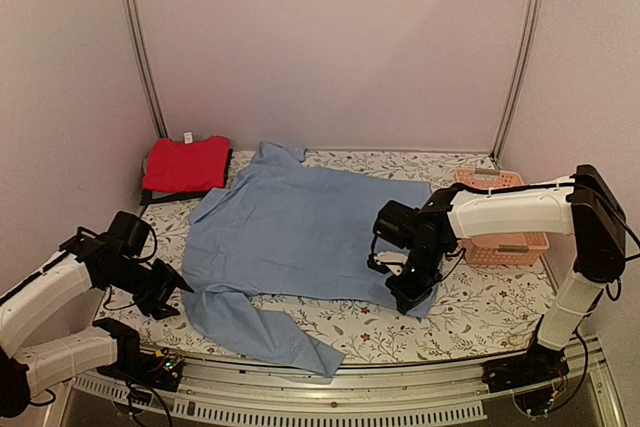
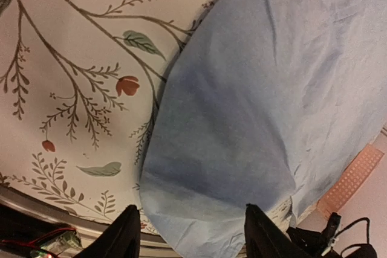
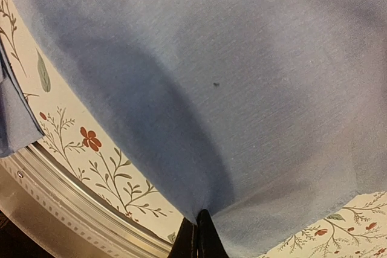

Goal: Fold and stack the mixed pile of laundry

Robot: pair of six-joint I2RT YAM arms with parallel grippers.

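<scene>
A light blue long-sleeved garment (image 1: 290, 227) lies spread across the floral mat, one sleeve (image 1: 270, 332) trailing to the front edge. My right gripper is shut on the garment's front corner, pulling creases into it. My left gripper stands open over the garment's left edge near the sleeve, nothing held between its fingers. A folded red garment (image 1: 187, 160) rests on dark folded cloth (image 1: 165, 195) at the back left.
A pink plastic basket (image 1: 505, 247) stands at the right behind the right arm. Bare mat (image 1: 500, 317) shows at the front right. Walls close in the sides and back, and a metal rail (image 1: 330, 397) runs along the front.
</scene>
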